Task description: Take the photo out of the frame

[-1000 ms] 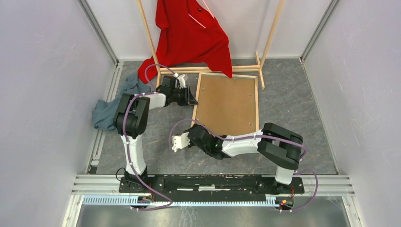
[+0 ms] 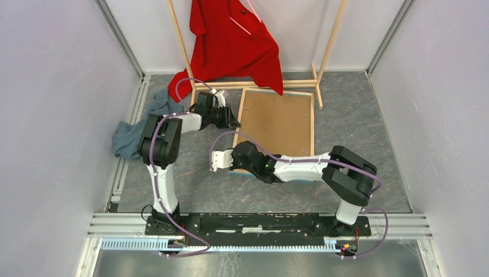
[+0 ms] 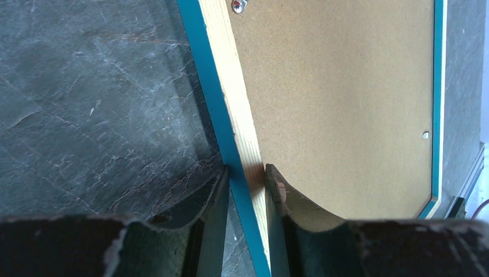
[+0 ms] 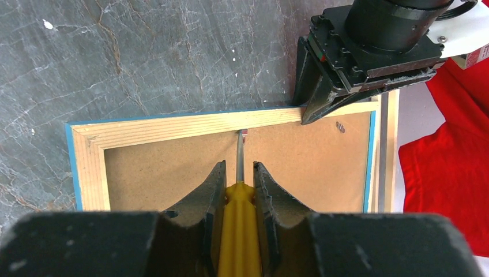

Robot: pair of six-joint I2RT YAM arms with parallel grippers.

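A square wooden frame [image 2: 312,121] with blue outer edges and a brown backing board [image 2: 277,121] lies on the grey table, small metal tabs along its inner edge. At its left side, my left gripper has its fingers on either side of the wooden bar [image 3: 232,81]. My right gripper is shut on a yellow-handled tool [image 4: 237,231], whose thin metal blade points at a tab [image 4: 244,134] by the bar's inner edge, near the left gripper. Whether a photo lies under the board cannot be seen.
A red garment [image 2: 230,40] hangs on a wooden rack [image 2: 334,29] behind the frame. A crumpled blue cloth [image 2: 130,138] lies at the left. Bare table shows to the right and in front of the frame.
My right arm has moved a little away from the front of the table, up along the frame's left side. The left arm has stayed in place.
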